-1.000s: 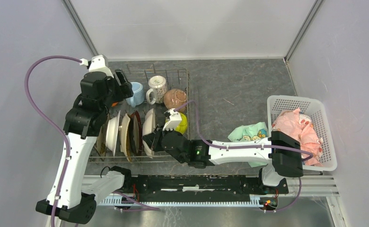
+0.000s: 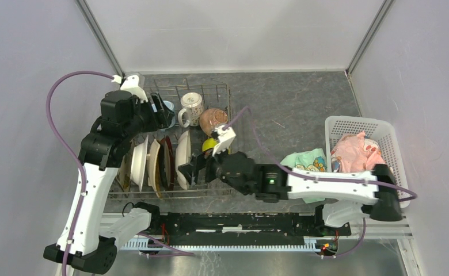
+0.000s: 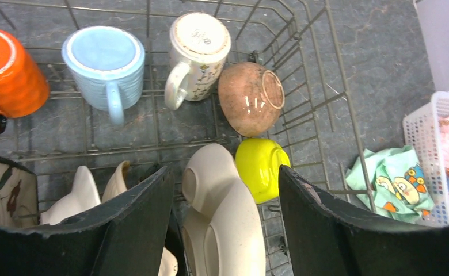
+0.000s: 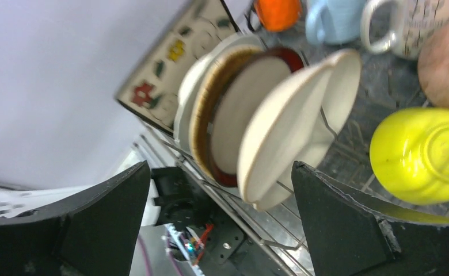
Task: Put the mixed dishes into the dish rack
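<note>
The wire dish rack (image 2: 208, 193) holds upright plates, two white dishes (image 4: 271, 132) at the right of that row, a yellow cup (image 3: 259, 167), a brown bowl (image 2: 213, 120), a printed white mug (image 2: 193, 106), a blue mug (image 3: 103, 69) and an orange mug (image 3: 12, 75). My left gripper (image 2: 161, 112) hangs part open over the rack's upper middle, nothing between its fingers. My right gripper (image 2: 193, 170) is open over the front right of the plate row, by the white dishes and yellow cup, holding nothing.
A white basket (image 2: 394, 149) with pink cloth stands at the right; a green cartoon cloth (image 2: 303, 164) lies left of it. The grey floor behind the cloth is clear. Walls (image 2: 55, 172) border both sides.
My left gripper moved right from a second ago. My right gripper moved right and up.
</note>
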